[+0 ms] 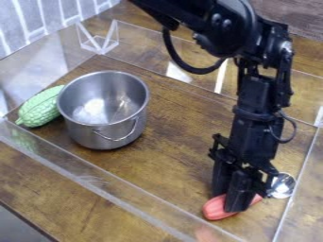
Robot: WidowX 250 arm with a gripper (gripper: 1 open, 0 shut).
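Note:
The black gripper [240, 193] is down at the lower right, its fingers over a red sausage-shaped object [216, 208] lying on the wooden surface. Whether the fingers have closed on it is hidden by the gripper body. The red object is the handle of a utensil whose shiny metal head [282, 184] lies just right of the gripper, partly behind it. A steel pot [93, 127] with a handle stands at the left, and a green corn-like object [40, 107] lies to its left.
A clear low-walled enclosure [57, 165] borders the work area. The middle of the wooden board [159, 156] between pot and gripper is free.

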